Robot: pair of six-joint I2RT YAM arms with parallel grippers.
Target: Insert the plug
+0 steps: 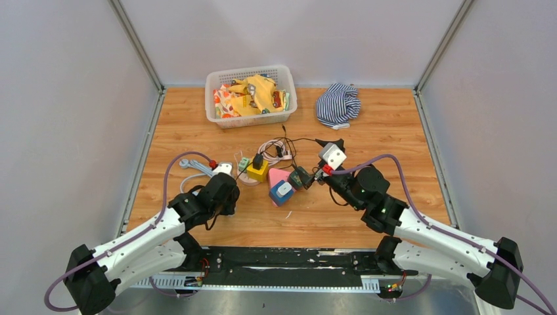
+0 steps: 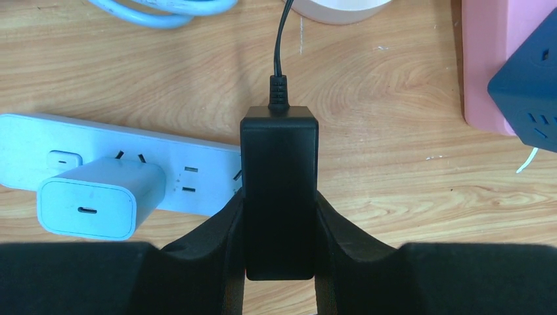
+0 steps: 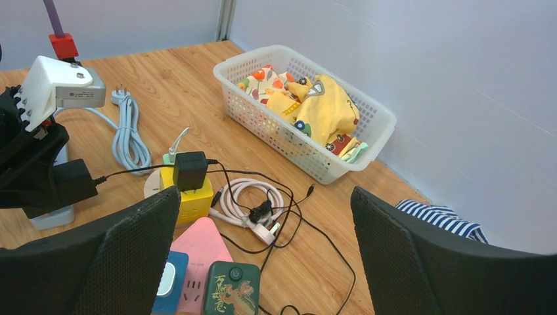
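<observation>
A black power adapter (image 2: 279,190) with its cord running away at the top is clamped in my left gripper, shut on its sides. Behind and left of it in the left wrist view lies the white power strip (image 2: 197,172), its right end covered by the adapter. A white charger (image 2: 102,197) sits on the strip, with open sockets to its right. Whether the adapter touches the strip is hard to tell; its prongs are hidden. My right gripper stands wide open over the middle of the table, nothing between its fingers.
A yellow cube (image 3: 195,203) with a black adapter on it, a pink block (image 3: 200,246), a blue cube (image 1: 281,191) and a dark green block (image 3: 231,289) crowd the middle. Tangled cables (image 3: 289,210) lie behind. A white basket (image 1: 251,121) and striped cloth (image 1: 337,105) stand at the back.
</observation>
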